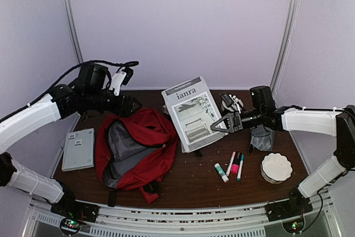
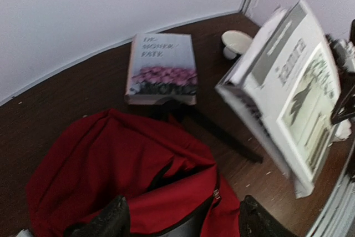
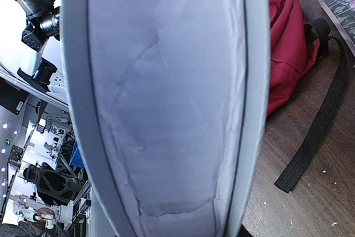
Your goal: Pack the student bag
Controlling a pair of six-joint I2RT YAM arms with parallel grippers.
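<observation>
The red backpack [image 1: 160,162] lies on the table with its grey-lined opening spread. Over its right side, a black-and-white book titled "ianra" [image 1: 194,114] is held up at a tilt, my right gripper [image 1: 217,126] shut on its right edge. Its edge [image 3: 166,92] fills the middle of the right wrist view. Apart from the book, my left gripper [image 1: 131,107] stands open above the backpack's back part; nothing is between its fingers. Behind the backpack, another book with pink flowers [image 2: 161,70] lies flat, mostly hidden from the top view.
A flat grey item with white labels [image 1: 79,150] lies left of the backpack. Several pens and a glue stick [image 1: 221,172] are at front right, with a scalloped white bowl [image 1: 276,168] beside them. Farther back are a grey pouch [image 1: 263,139] and a white cup [image 2: 236,43].
</observation>
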